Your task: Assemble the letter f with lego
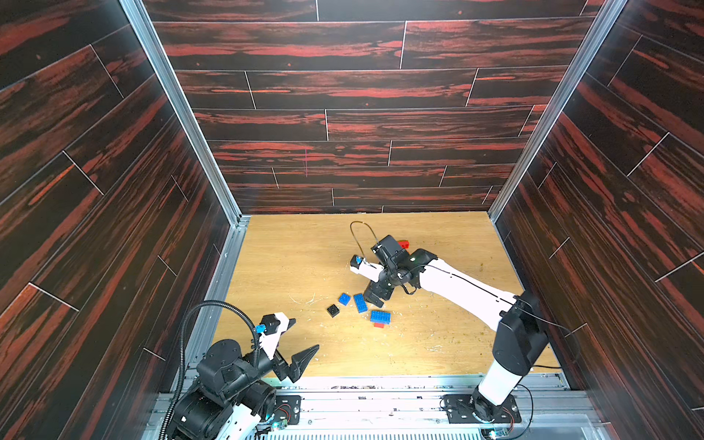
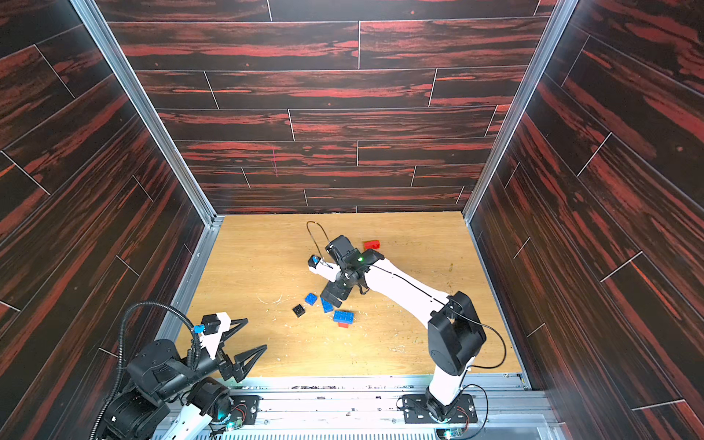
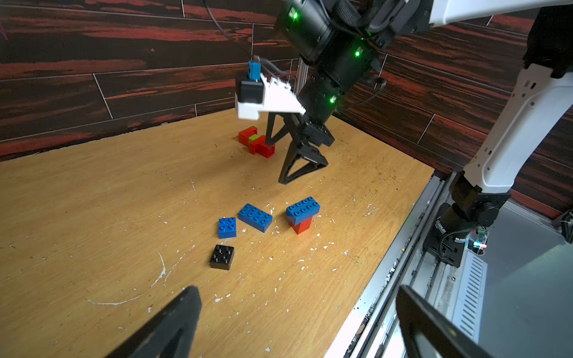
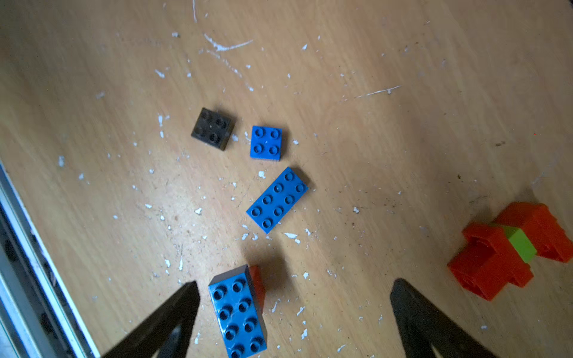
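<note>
On the table, a blue eight-stud brick sits on top of a red piece; this blue top brick (image 4: 238,313) is near the left finger in the right wrist view. Beside it lie a loose long blue brick (image 4: 277,200), a small blue brick (image 4: 266,142) and a small black brick (image 4: 213,128). My right gripper hangs open above the table just behind the stack, nothing between its fingers. At the front left, my left gripper (image 1: 304,338) stands open and empty, apart from all bricks.
A red piece with a lime green part (image 4: 513,241) lies toward the back. White scraps are scattered around the bricks. The left side of the table (image 1: 271,256) is free. A metal rail (image 3: 388,280) runs along the front edge.
</note>
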